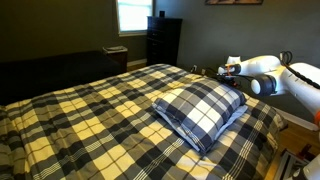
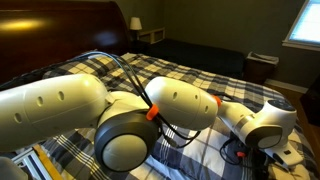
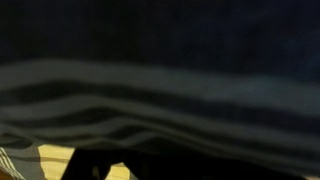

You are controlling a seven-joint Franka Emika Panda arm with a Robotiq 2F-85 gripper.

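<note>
A plaid blanket in dark blue, white and tan covers the bed, with a raised, folded part (image 1: pixel 205 108) of it standing at the right in exterior view 1. My gripper (image 1: pixel 230 79) is at the far right end of this raised fold, small and dark against the cloth. Exterior view 2 has the white arm across the front and the gripper (image 2: pixel 257 160) low at the right, mostly hidden behind the wrist. Dark striped cloth (image 3: pixel 165 95) fills most of the wrist view, very close to the camera. Whether the fingers grasp any of it cannot be seen.
A dark headboard (image 1: pixel 60 70) stands behind the bed in exterior view 2. A dark chest of drawers (image 1: pixel 164 40) and a window (image 1: pixel 135 15) are at the back. The flat blanket left of the fold is clear.
</note>
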